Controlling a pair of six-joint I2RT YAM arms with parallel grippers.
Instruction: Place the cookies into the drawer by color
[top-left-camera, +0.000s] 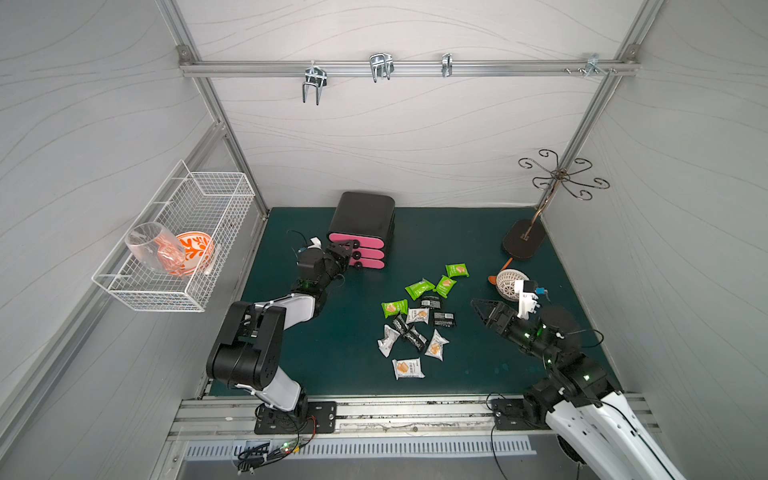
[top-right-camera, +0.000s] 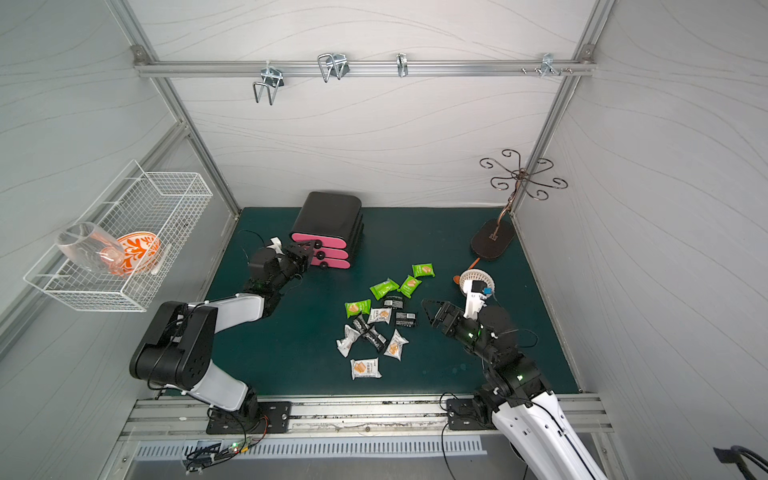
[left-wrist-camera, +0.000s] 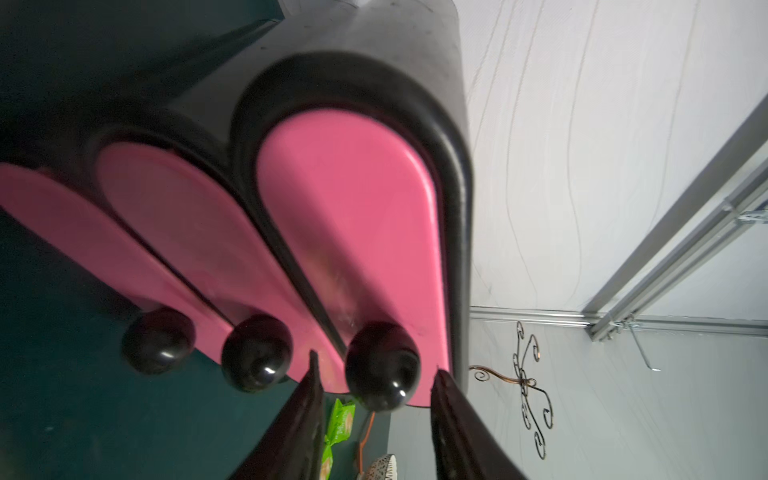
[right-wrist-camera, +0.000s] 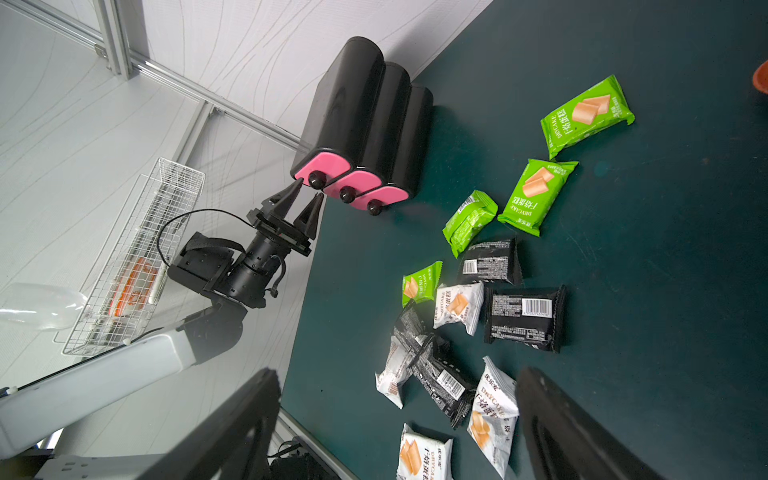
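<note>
The black cabinet (top-left-camera: 364, 212) holds three stacked drawers with pink fronts and round black knobs, all closed. In the left wrist view the top drawer's knob (left-wrist-camera: 382, 364) appears between the fingertips of my left gripper, which stands part open; a gap shows on both sides of the knob. Green cookie packs (right-wrist-camera: 532, 196), black ones (right-wrist-camera: 524, 318) and white ones (right-wrist-camera: 493, 416) lie mixed on the table. My right gripper is open and empty, hovering to the right of the packs.
A white wire basket (top-left-camera: 180, 240) with a glass and an orange-patterned bowl hangs at the left. Beside the right arm sit a small white woven basket (top-right-camera: 477, 281) and a dark metal stand (top-left-camera: 525, 238). Table between the cabinet and the stand is clear.
</note>
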